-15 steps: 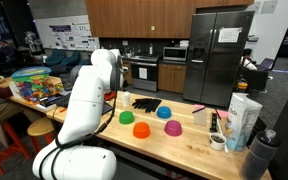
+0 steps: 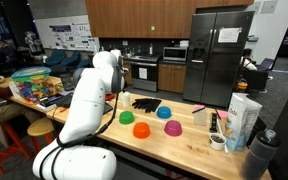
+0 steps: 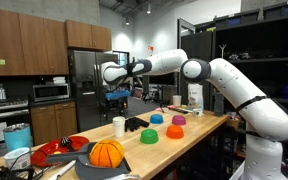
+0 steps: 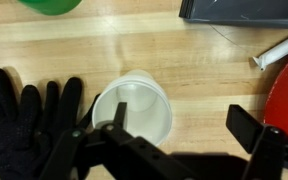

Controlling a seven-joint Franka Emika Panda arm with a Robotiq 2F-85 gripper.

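A white cup (image 4: 134, 115) stands upright on the wooden table in the wrist view, its round opening facing the camera. My gripper is open above the table, with nothing held between its fingers. The cup lies toward the left finger (image 4: 108, 142), off-centre in the gap, and the right finger (image 4: 248, 130) is over bare wood. In exterior view 2 my gripper (image 3: 115, 92) hangs clearly above the white cup (image 3: 119, 127). The same cup (image 2: 125, 99) is small in exterior view 1.
Black gloves (image 4: 24, 120) lie close beside the cup. A green dish (image 3: 150, 137), an orange one (image 3: 174, 132), a blue one (image 3: 156, 119) and a pink one (image 3: 179, 120) are spread along the table. Opposite are a dark tray (image 4: 244, 10) and a red dish (image 4: 286, 105).
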